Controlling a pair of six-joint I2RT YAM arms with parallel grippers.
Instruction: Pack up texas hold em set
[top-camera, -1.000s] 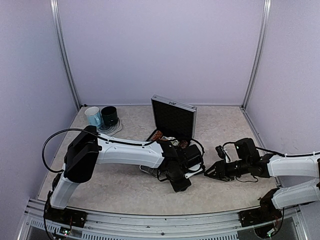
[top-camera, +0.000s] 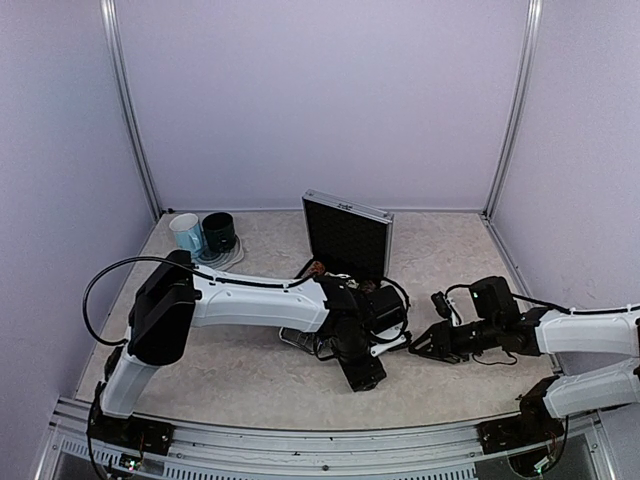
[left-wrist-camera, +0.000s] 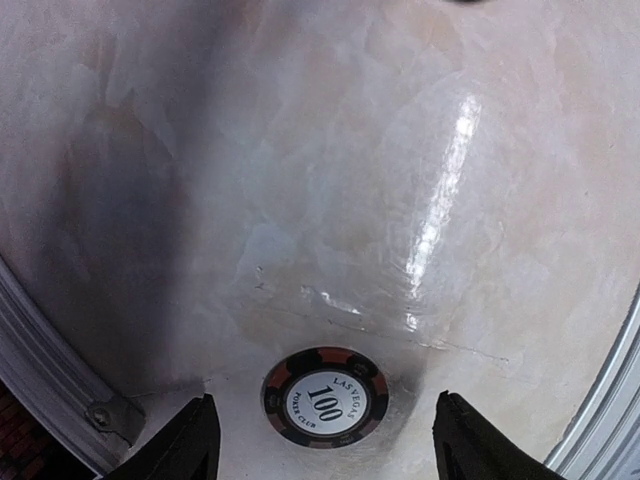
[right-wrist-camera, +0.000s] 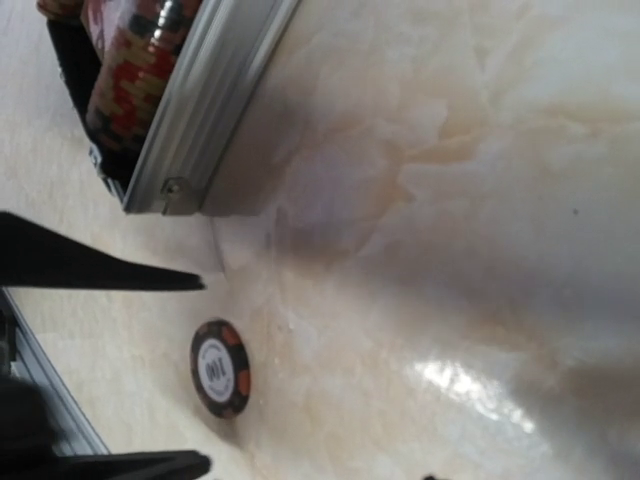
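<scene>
A poker chip with a black and orange rim and "100" on its white face lies on the table. In the left wrist view it shows between the spread fingertips of my open left gripper. The right wrist view has a 100 chip between the fingers of my right gripper, which stand apart and grip nothing visible. Whether both views show the same chip I cannot tell. Open on the table is the silver case, its dark-lined lid raised; rows of chips sit inside, mostly hidden from above by my left arm.
A light blue mug and a black mug stand at the back left. The case's metal edge is close to my right gripper. Bare table spreads across the front and back right.
My left arm moved slightly, leaving its gripper a little lower in the top view. The right arm is nearly still; mugs and case have not moved.
</scene>
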